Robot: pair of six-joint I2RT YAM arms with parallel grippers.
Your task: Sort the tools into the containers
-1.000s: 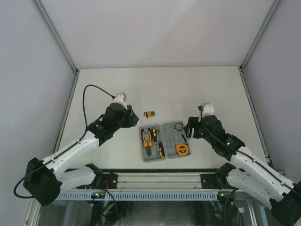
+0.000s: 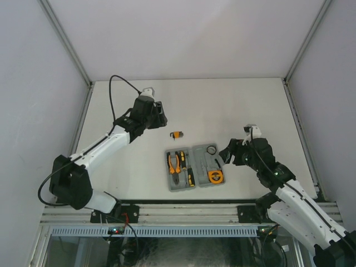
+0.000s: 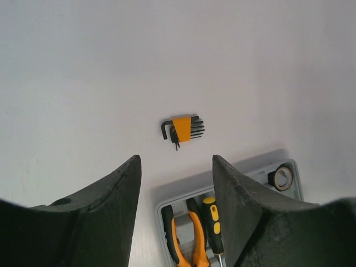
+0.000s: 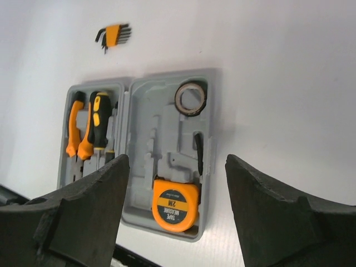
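Observation:
A grey two-part toolbox (image 2: 201, 179) lies open near the table's front. Its left half holds orange-handled pliers (image 2: 177, 171) and yellow-black screwdrivers (image 4: 101, 119); the right half holds a black tape roll (image 4: 189, 109), an orange tape measure (image 4: 174, 207) and a thin black item (image 4: 198, 151). A hex key set (image 3: 182, 129) in an orange holder lies behind the box. My left gripper hangs open above and left of the hex keys. My right gripper is open above and right of the box, nothing between its fingers.
The white table (image 2: 233, 105) is otherwise clear at the back and both sides. Walls and metal rails border it, and the front edge lies just below the toolbox.
My left gripper has moved toward the back of the table over the last second. My right arm has shifted slightly right and toward the front.

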